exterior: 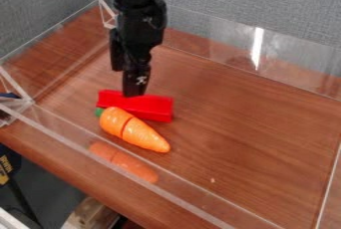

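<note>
My black gripper (134, 74) hangs from the arm at the upper left of the camera view, pointing down just above a red block (147, 108). Whether its fingers are open or shut is hard to tell from this angle. An orange toy carrot (140, 133) with a small green tip lies in front of the red block on the wooden floor.
Clear walls (258, 44) surround the wooden floor (253, 143), whose right and back areas are clear. A grey textured panel stands behind. Dark items and cables sit outside at the lower left.
</note>
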